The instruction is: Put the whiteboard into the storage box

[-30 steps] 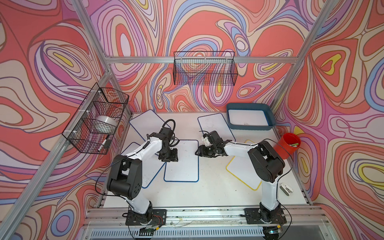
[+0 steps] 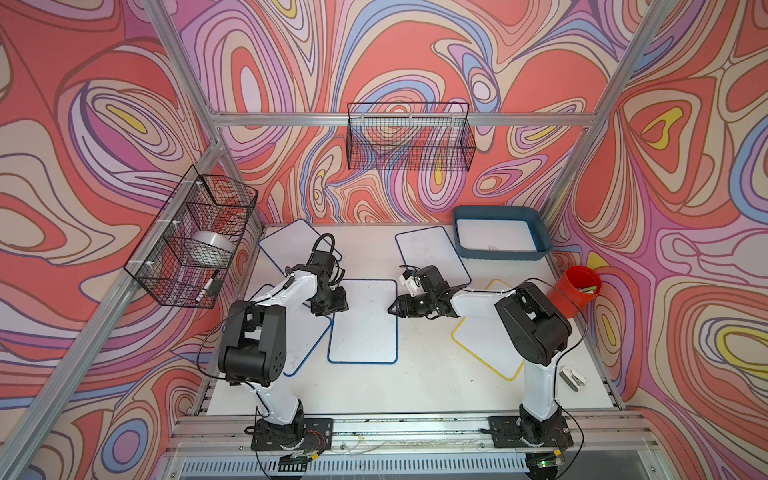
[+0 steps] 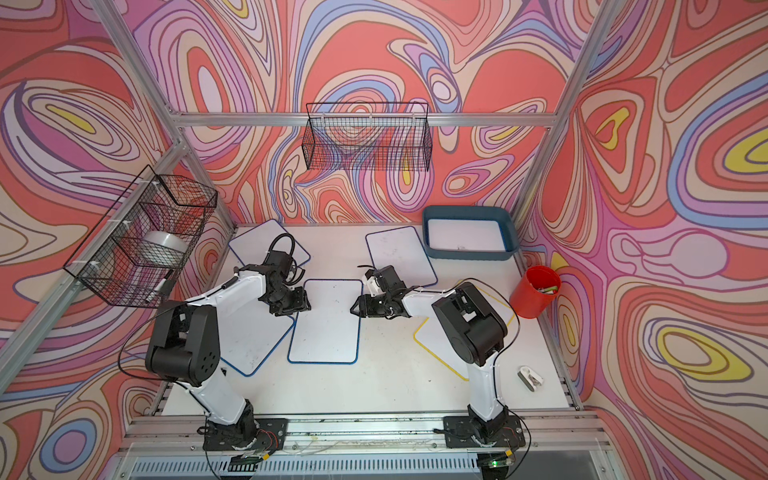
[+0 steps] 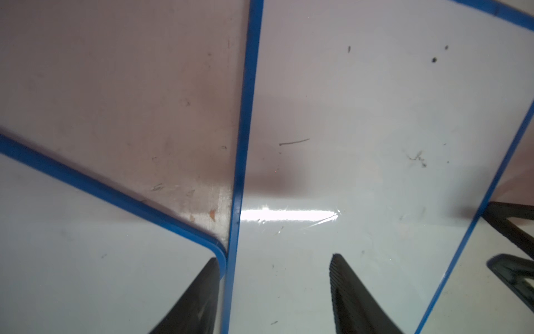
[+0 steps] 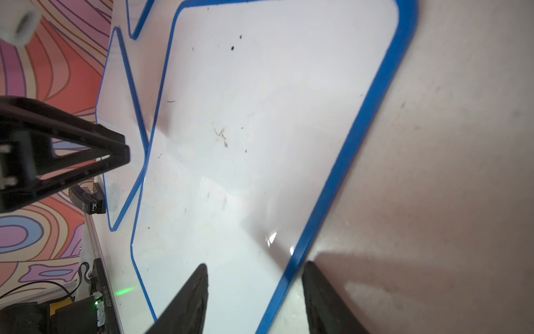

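Note:
A blue-edged whiteboard point(image 2: 364, 336) lies flat in the middle of the table, between my two grippers. At its left edge is my left gripper, open; in the left wrist view one finger appears over the board and the other left of the blue edge. My right gripper stands open at the right edge, its fingers on either side of the blue rim in the right wrist view. Neither gripper holds anything. The blue-grey storage box point(image 2: 504, 255) stands at the back right, a white sheet or board on its floor.
Other whiteboards lie at the back left point(image 2: 288, 240), the left point(image 2: 296, 344), the back middle point(image 2: 424, 244) and the right, yellow-edged point(image 2: 488, 348). The left board's corner touches or nearly touches the middle one. A red bucket point(image 2: 572, 292) stands far right. The front middle is clear.
My left gripper has moved left and slightly back, from over the board to its left edge. The right gripper has shifted slightly forward. The boards have not moved.

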